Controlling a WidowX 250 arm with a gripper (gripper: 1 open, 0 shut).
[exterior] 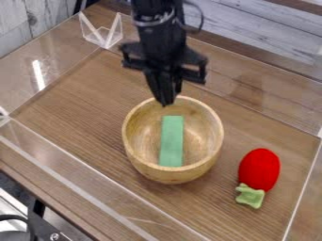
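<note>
A wooden bowl (138, 141) sits in the middle of the table, holding a green elongated block (172, 139). Above the bowl's back rim hangs my black gripper (168, 92), apparently shut, with nothing visible between its fingers; its tips are slightly blurred. To the right of the bowl lies a red rounded object (259, 169) with a light green piece (249, 197) at its lower end.
A clear plastic container (101, 26) stands at the back left. The wooden table (70, 122) is bare to the left and back right. A dark round item lies at the bottom left edge.
</note>
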